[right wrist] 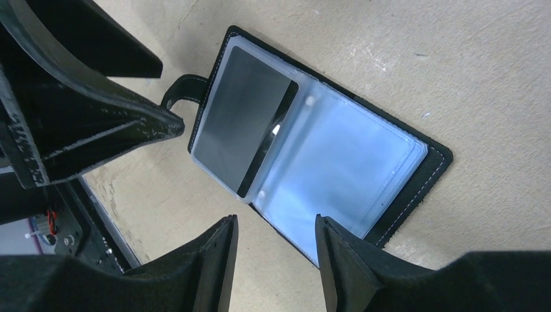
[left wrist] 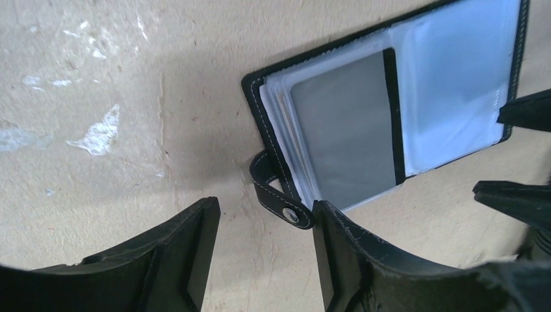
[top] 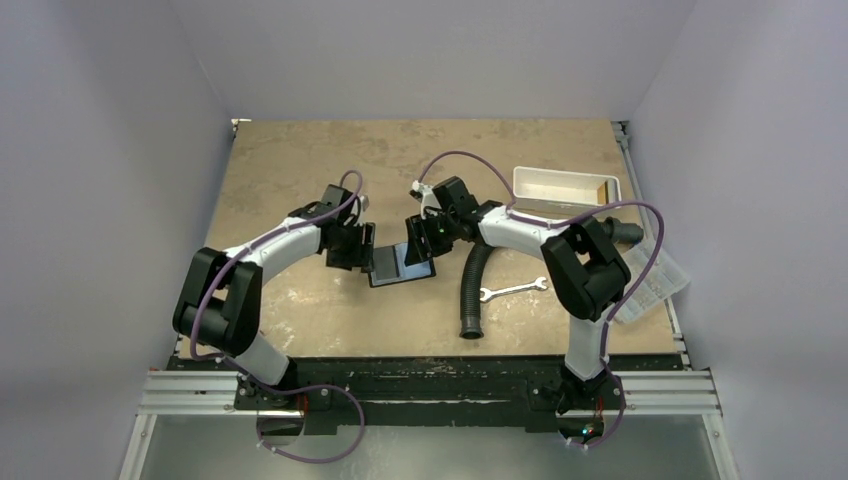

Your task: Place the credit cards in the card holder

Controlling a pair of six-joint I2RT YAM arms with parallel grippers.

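The open card holder [top: 402, 262] lies on the table, black with a stitched edge, clear sleeves, a grey pocket [left wrist: 344, 130] and a pale blue side [right wrist: 338, 169]. A black snap strap [left wrist: 276, 198] sticks out at one end. My left gripper stands open by the strap, empty between its fingertips. My right gripper is over the holder's blue end, fingers apart with nothing visibly held. I cannot tell whether cards are inside the sleeves.
Right of the holder lie a corrugated black hose [top: 472, 300] and a wrench [top: 515, 290]. A white tray [top: 555, 188] and clear plastic organiser [top: 650, 285] are at the right. The table's back left is clear.
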